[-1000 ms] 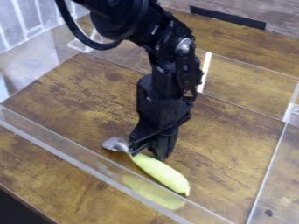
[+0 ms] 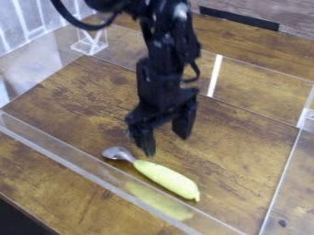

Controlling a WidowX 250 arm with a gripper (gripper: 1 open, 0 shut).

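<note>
My black gripper (image 2: 162, 136) hangs over the middle of the wooden surface, blurred, with its two fingers apart and nothing seen between them. Just below and in front of it lies a utensil with a pale yellow-green handle (image 2: 167, 179) and a silver metal head (image 2: 117, 153), flat on the wood, pointing up to the left.
A clear plastic wall (image 2: 73, 150) runs diagonally along the near side, just in front of the utensil, with other clear edges at the right and back. The wooden surface (image 2: 80, 101) is bare to the left and right of the gripper.
My gripper has risen from the utensil, and its fingers look farther apart and more blurred. The utensil lies in about the same place.
</note>
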